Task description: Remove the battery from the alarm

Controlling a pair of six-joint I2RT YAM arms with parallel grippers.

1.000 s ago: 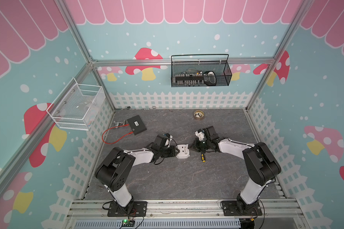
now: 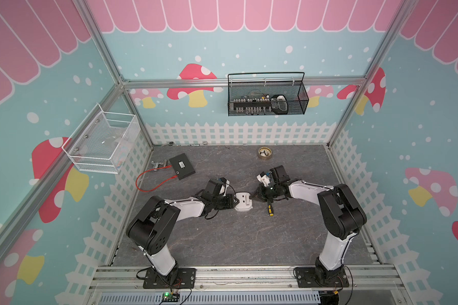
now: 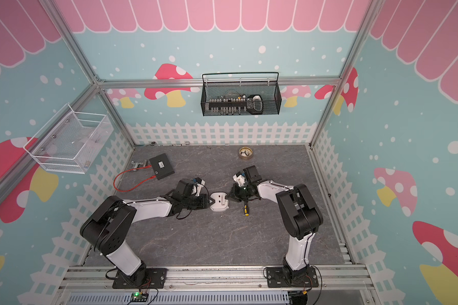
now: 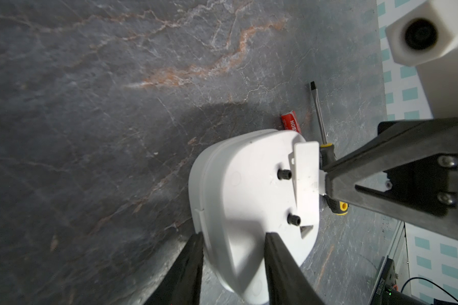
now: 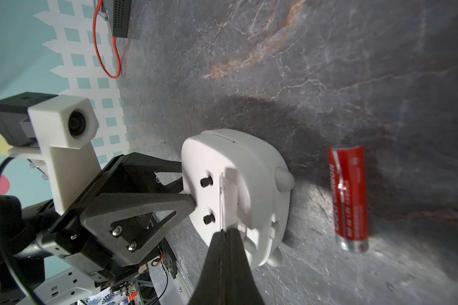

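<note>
The white alarm [image 2: 243,201] [image 3: 219,201] [image 4: 244,193] [image 5: 257,167] sits mid-table between both grippers. My left gripper has its fingers at the alarm's near rounded end, apart and straddling its edge; whether they press on it is unclear. My right gripper is shut at the pale flap on the alarm's face, with nothing clearly between its tips. A red battery [image 5: 348,198] [image 4: 290,121] lies loose on the table beside the alarm.
A yellow-black screwdriver [image 2: 270,209] lies by my right gripper. A black box with red cable [image 2: 182,165] is at back left, a round container [image 2: 264,152] at back. The front table is clear.
My right arm has shifted slightly leftward, and the look of the alarm's face on that side differs slightly. My left arm appears unmoved.
</note>
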